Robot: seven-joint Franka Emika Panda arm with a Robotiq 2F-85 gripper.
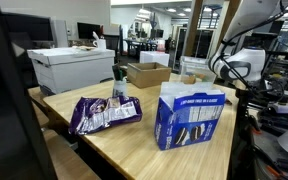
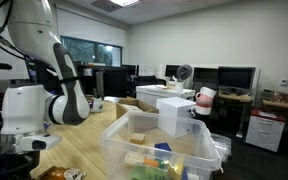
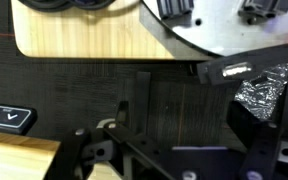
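In the wrist view my open gripper points down over a dark floor strip beside the wooden table edge, with nothing between its fingers. A blue and white carton (image 1: 188, 118) stands upright on the table. Left of it lies a purple snack bag (image 1: 106, 114), and a white cup of pens is behind that. A clear plastic bin (image 2: 156, 143) holds several coloured blocks. The white arm (image 2: 42, 110) is at the left of exterior view 2, well apart from the carton and bag in exterior view 1.
A cardboard box (image 1: 148, 75) sits at the table's far end, near a white cabinet (image 1: 72, 70). Close to my gripper are a metal plate (image 3: 219, 22) and a black bar (image 3: 246, 65). Bare tabletop (image 1: 114, 148) shows in front of the bag.
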